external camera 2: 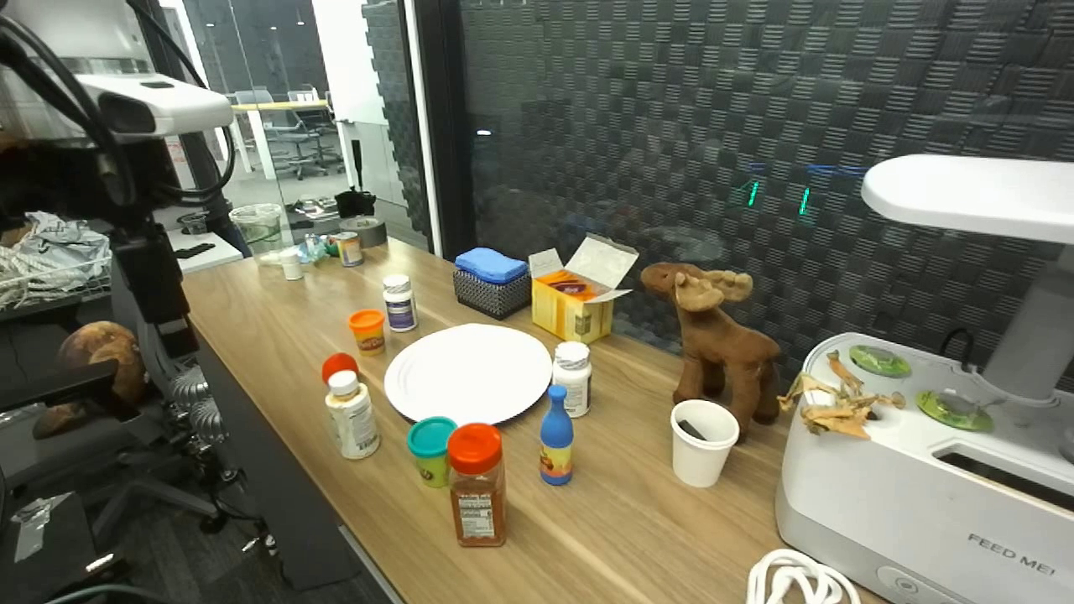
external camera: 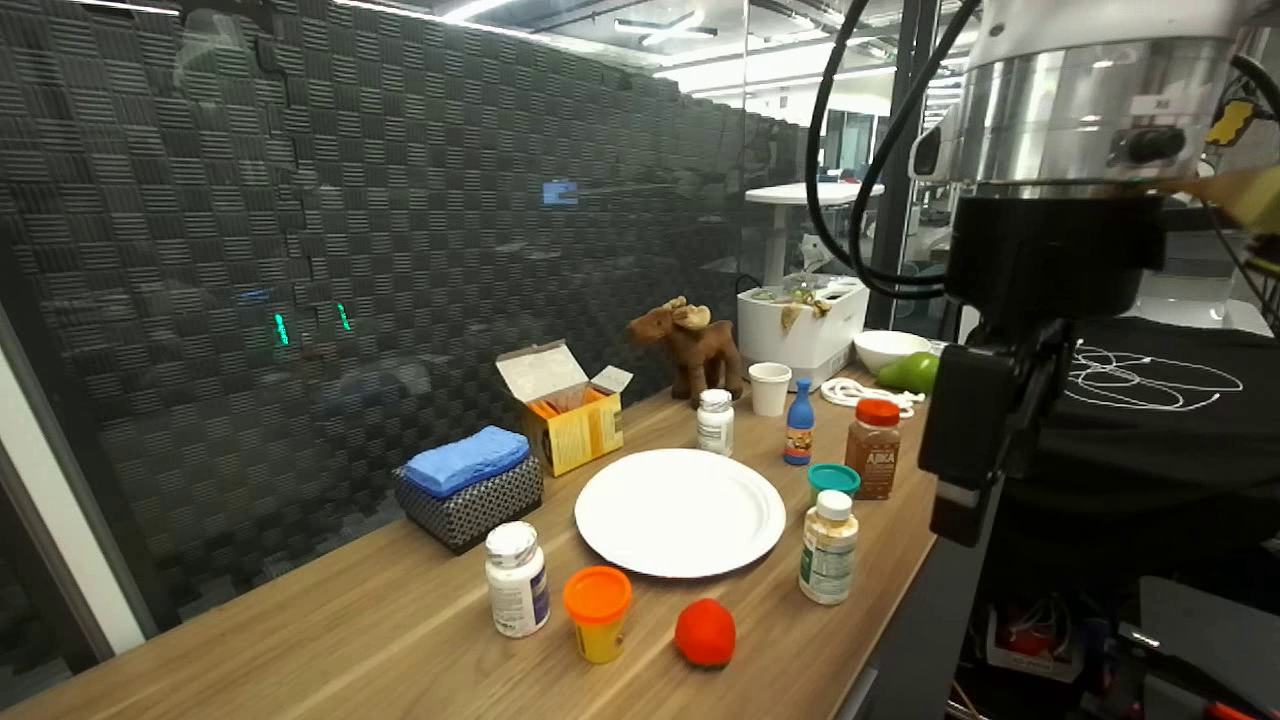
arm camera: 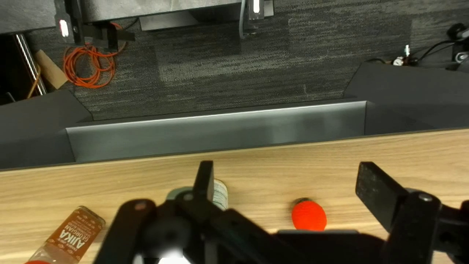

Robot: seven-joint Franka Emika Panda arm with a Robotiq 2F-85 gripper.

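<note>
My gripper is open and empty, its two black fingers wide apart above the table's front edge. In exterior view 1 it hangs right of and higher than the tabletop, touching nothing. A white plate [external camera: 680, 514] lies bare on the wood. Around it stand a red ball-like object [external camera: 704, 632], an orange-lidded tub [external camera: 597, 612], a white bottle with a purple label [external camera: 518, 581], a supplement bottle [external camera: 828, 550], a teal-lidded tub [external camera 2: 433, 451], an Ajika jar [external camera 2: 477, 486], a blue bottle [external camera 2: 556, 438] and another white bottle [external camera 2: 571, 378]. The wrist view shows the supplement bottle partly behind a finger.
Along the back wall are a basket with blue cloth [external camera: 468, 488], an open yellow box [external camera: 573, 424] and a plush moose [external camera 2: 716, 342]. A paper cup [external camera 2: 702, 443] and white planter [external camera 2: 906, 473] stand farther right in exterior view 2. Bare wood lies at exterior view 1's front left.
</note>
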